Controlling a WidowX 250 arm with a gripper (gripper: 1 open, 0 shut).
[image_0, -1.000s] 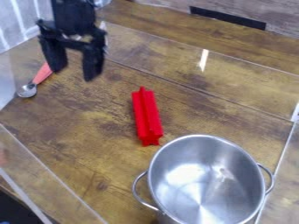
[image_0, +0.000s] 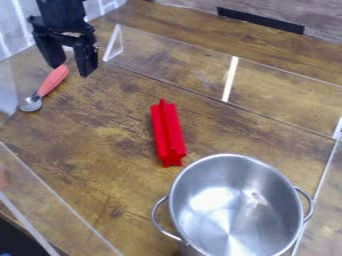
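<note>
My black gripper (image_0: 66, 60) is open at the upper left, over the far end of a scoop (image_0: 51, 84) with a salmon-pink handle and a silver head, which lies on the wooden table. A red, ridged bar (image_0: 170, 133) lies near the middle. A large steel pot (image_0: 237, 205) with two handles stands at the lower right. Whether the fingertips touch the scoop cannot be told.
Clear plastic panels edge the work area at the left, back and right. A dark strip (image_0: 259, 20) lies at the back. The table (image_0: 100, 150) is bare between the scoop, bar and pot.
My gripper has moved slightly left toward the scoop. The scoop, red bar and pot have not moved.
</note>
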